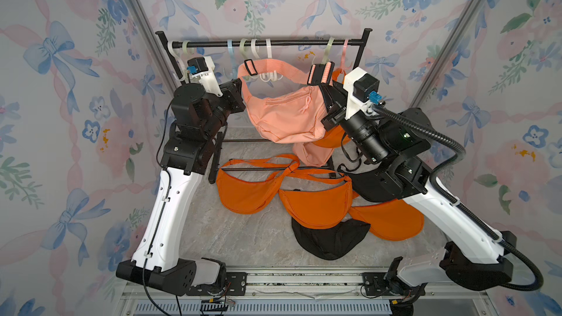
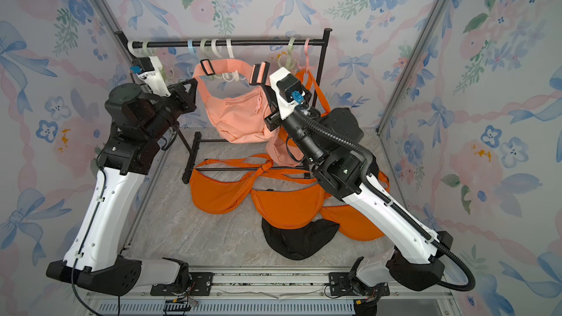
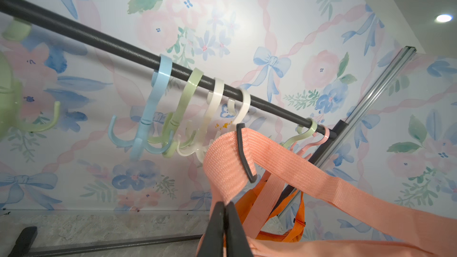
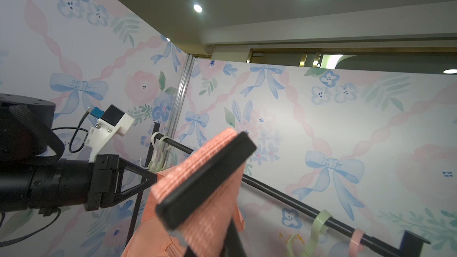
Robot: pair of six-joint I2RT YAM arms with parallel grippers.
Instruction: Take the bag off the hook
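A pink bag [image 1: 287,117] hangs between my grippers, in front of the rail [image 1: 287,42]. Its strap [image 3: 295,161] arches across the top, with a black slider [image 3: 246,152]. My left gripper is shut on the strap at the bag's left end. My right gripper [image 1: 320,83] is shut on the strap at the right, where a black buckle [image 4: 204,176] fills the middle of the right wrist view. In the top views the strap overlaps the white hooks [image 3: 211,107]; whether it touches them is unclear.
Empty pastel hooks hang along the rail. An orange bag and another pink one hang at the rail's right end. Several orange and black bags [image 1: 314,204] lie on the floor below. Walls [image 1: 70,82] close in at both sides.
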